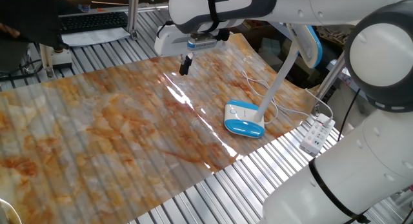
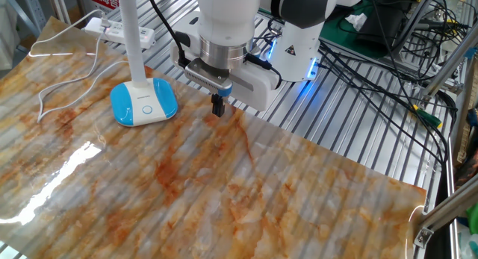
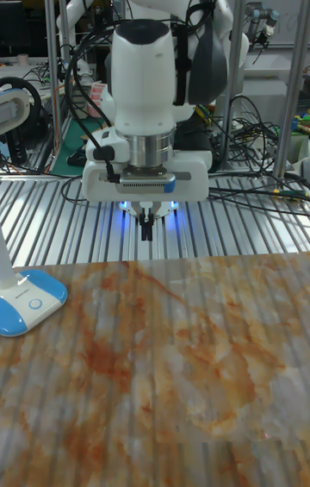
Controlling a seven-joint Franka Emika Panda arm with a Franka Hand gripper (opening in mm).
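Observation:
My gripper (image 3: 145, 234) hangs pointing down above the marbled table cover. Its two black fingers stand close together, shut, and nothing shows between them. A white and blue desk lamp (image 1: 245, 118) stands upright on the cover. In exterior view 1 the gripper (image 1: 186, 64) appears up and to the left of the lamp's base. From exterior view 2, the lamp base (image 2: 143, 102) is to the left of the gripper (image 2: 217, 106), with a gap between them. At the left edge of exterior view 3, only part of the lamp (image 3: 32, 303) is visible.
The glossy orange and white cover (image 2: 246, 192) is otherwise bare, with wide free room. A white power strip (image 1: 317, 135) and loose white cables lie by the lamp. Black cables (image 2: 381, 95) tangle on the slatted metal surface. A keyboard (image 1: 93, 22) lies at the far edge.

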